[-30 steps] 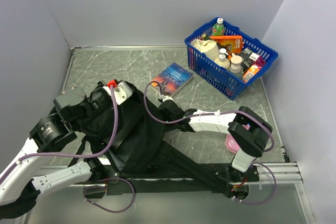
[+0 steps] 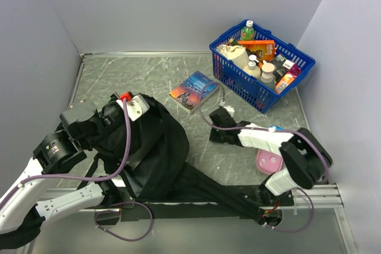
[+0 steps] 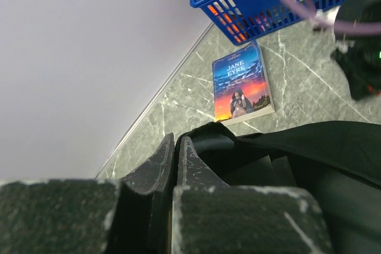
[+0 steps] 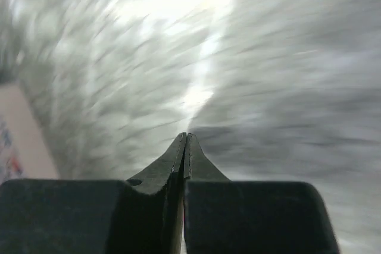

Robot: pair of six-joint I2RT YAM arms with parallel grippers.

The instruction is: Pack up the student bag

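A black bag (image 2: pixel 156 153) lies open at the left of the worktop, its front part draping over the near edge. My left gripper is shut on the bag's rim, with the dark interior showing beyond it. A Jane Eyre book (image 2: pixel 193 91) lies flat behind the bag, its cover also clear in the left wrist view (image 3: pixel 241 81). My right gripper is shut with nothing visible between its fingertips, low over bare marble right of the bag; its wrist view is blurred.
A blue basket (image 2: pixel 241 84) of bottles and packages stands at the back right. A pink item (image 2: pixel 268 162) lies at the right, partly under the right arm. Bare worktop (image 2: pixel 107 75) is free at the back left; grey walls enclose the space.
My right gripper has moved away from the bag toward the right, its arm shifting with it. The left arm, bag, book and basket look unchanged.
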